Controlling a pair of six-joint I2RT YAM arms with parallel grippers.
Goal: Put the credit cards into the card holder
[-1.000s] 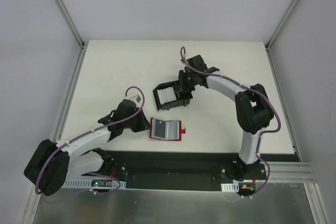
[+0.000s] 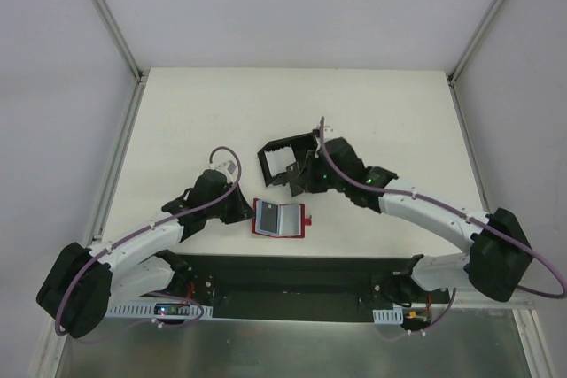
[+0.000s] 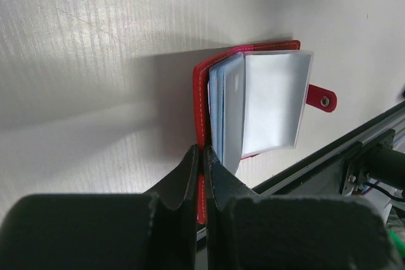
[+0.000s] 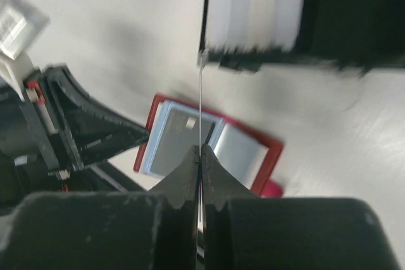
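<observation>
The red card holder lies open near the table's front edge, with clear sleeves. My left gripper is at its left edge, shut; in the left wrist view its fingertips meet at that red edge. My right gripper is over the front of the dark box, which holds white cards. In the right wrist view it is shut on a thin card, seen edge-on, above and behind the holder.
The bare table is clear at the back and right. Side walls border it, and its front edge lies just below the holder and arms.
My right arm has swung forward from the box's back right toward the holder, carrying a thin card. The left arm has stayed put.
</observation>
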